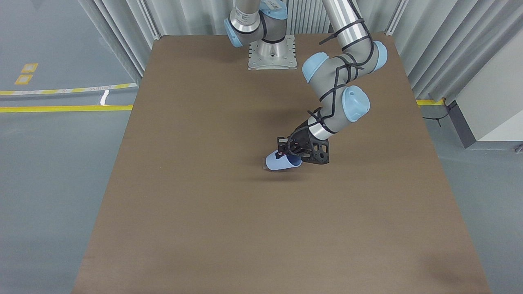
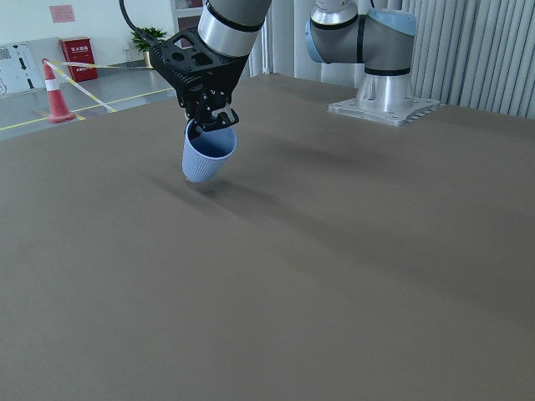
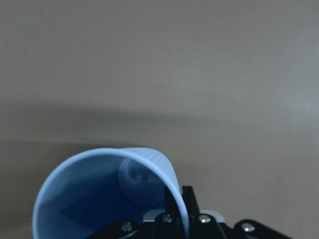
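Observation:
A light blue ribbed cup point(image 1: 278, 162) point(image 2: 204, 165) point(image 3: 75, 199) hangs tilted just above the middle of the brown table point(image 1: 279, 220), its open mouth toward the gripper and a shadow beneath it. My gripper point(image 1: 289, 152) point(image 2: 203, 124) is shut on the cup's rim, one finger inside and one outside, seen in the wrist view. In the front view a thin clear edge shows at the cup's far end.
My own arm's base point(image 2: 384, 104) stands at the back of the table. The rest of the tabletop is clear. A curtain runs behind it.

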